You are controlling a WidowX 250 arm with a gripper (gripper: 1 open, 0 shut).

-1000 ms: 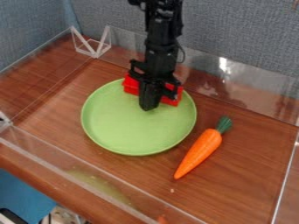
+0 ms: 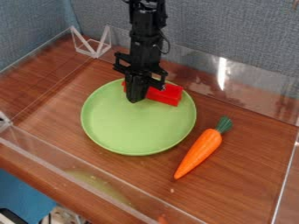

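My black gripper [image 2: 136, 87] is over the upper part of a green plate [image 2: 135, 127], at a red block [image 2: 163, 94] that lies on the plate's back rim. The fingers look close together; whether anything sits between them is hard to see, as the gripper covers part of the block. An orange carrot [image 2: 198, 151] with a green top lies on the wooden table, right of the plate.
Clear plastic strips run along the table's back and front edges. A white wire frame [image 2: 90, 45] stands at the back left. Bare wood [image 2: 47, 87] is free to the left and right of the plate.
The gripper is now slightly higher and further left than about a second ago, exposing more of the red block's right part.
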